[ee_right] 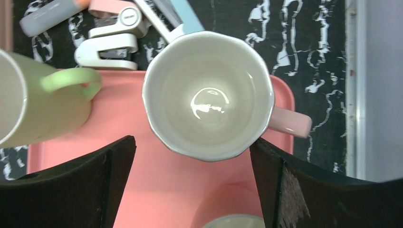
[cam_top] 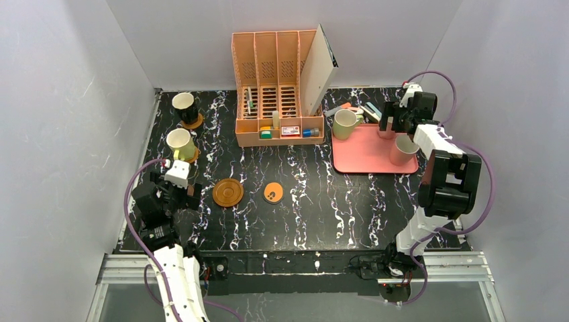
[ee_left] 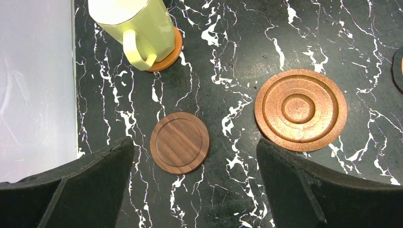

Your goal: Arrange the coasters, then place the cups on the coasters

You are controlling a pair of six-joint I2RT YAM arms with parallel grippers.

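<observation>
A pink cup with a pale inside [ee_right: 209,97] stands on the pink tray [cam_top: 355,157], its handle toward the right in the right wrist view. My right gripper is open above the tray, fingers apart and nothing gripped; the top view shows it over that cup, largely covering it. On the same tray are a second pink cup [cam_top: 403,149] and a green cup [cam_top: 345,124]. My left gripper hangs open and empty over a dark wooden coaster [ee_left: 179,142]. Right of that lies a larger brown coaster [ee_left: 301,110], and farther right an orange-faced coaster [cam_top: 273,192].
At the back left, a black cup [cam_top: 185,107] and a green cup [cam_top: 181,143] rest on coasters. An orange organizer [cam_top: 280,137] stands at the back centre. Staplers and pens [ee_right: 111,47] lie behind the tray. The front middle of the table is clear.
</observation>
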